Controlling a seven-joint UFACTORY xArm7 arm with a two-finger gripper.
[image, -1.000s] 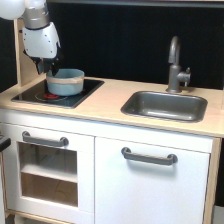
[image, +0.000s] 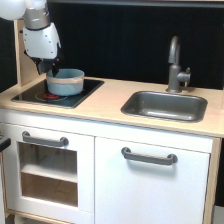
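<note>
A blue-grey pot (image: 67, 84) with a pale rim stands on the black cooktop (image: 92, 86) at the left of the toy kitchen counter. The white arm (image: 42, 42) reaches down from the upper left. Its dark gripper (image: 46, 68) is at the pot's left rim. At this size I cannot tell whether the fingers are open or shut, nor whether they hold the rim or only touch it.
A metal sink (image: 165, 104) with a grey faucet (image: 176, 68) takes up the right of the counter. Bare wooden counter (image: 112, 103) lies between cooktop and sink. Below are an oven door handle (image: 45, 139) and a cabinet handle (image: 149, 156).
The arm and gripper sit very slightly lower and farther right than before. The pot looks almost unmoved.
</note>
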